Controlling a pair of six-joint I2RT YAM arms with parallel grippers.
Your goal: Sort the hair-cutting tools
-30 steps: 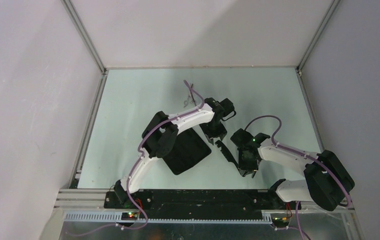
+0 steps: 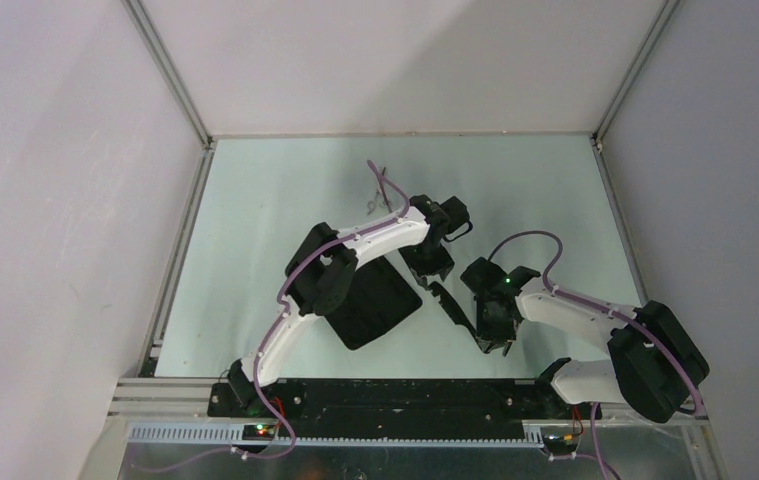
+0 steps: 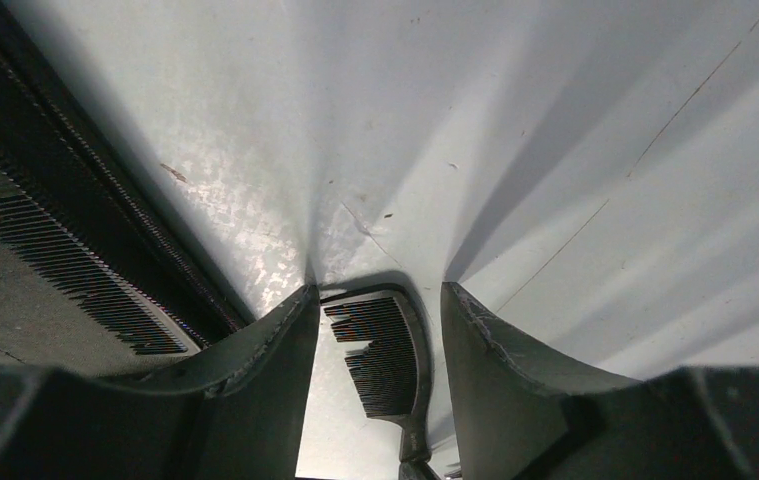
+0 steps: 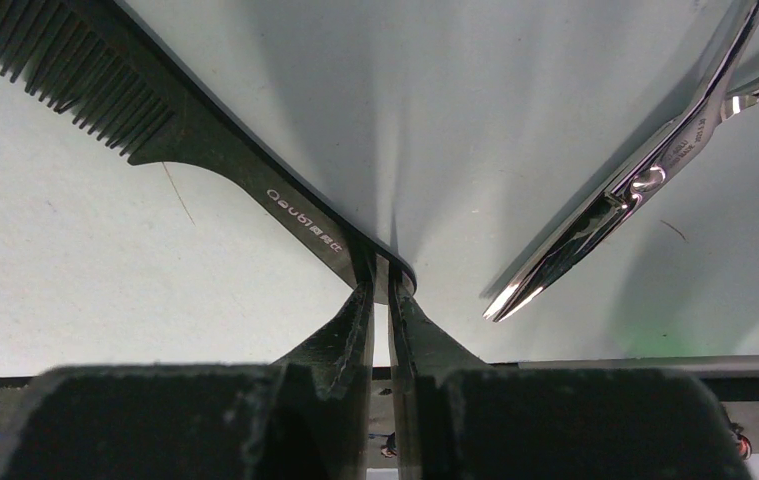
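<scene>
A black comb [image 2: 453, 308] lies diagonally on the white table. Its toothed head [image 3: 395, 370] sits just beyond my left gripper, whose fingertips stand part open on either side of its upper end. At the handle end of the comb [image 4: 295, 220], my right gripper has its fingertips close together over the tip, with a narrow gap between them; whether it grips it I cannot tell. Steel scissors [image 4: 645, 180] lie to the right in the right wrist view. Another pair [image 2: 380, 198] lies at the back, partly behind the left arm.
A black case [image 2: 375, 310] lies left of the comb; the left wrist view shows a comb [image 3: 85, 290] in it. The table [image 2: 255, 180] is clear at back left and back right. The front metal edge [image 4: 595, 365] runs close below the right gripper.
Both arms and the comb are practically where they were; at most my left fingertips have shifted very slightly.
</scene>
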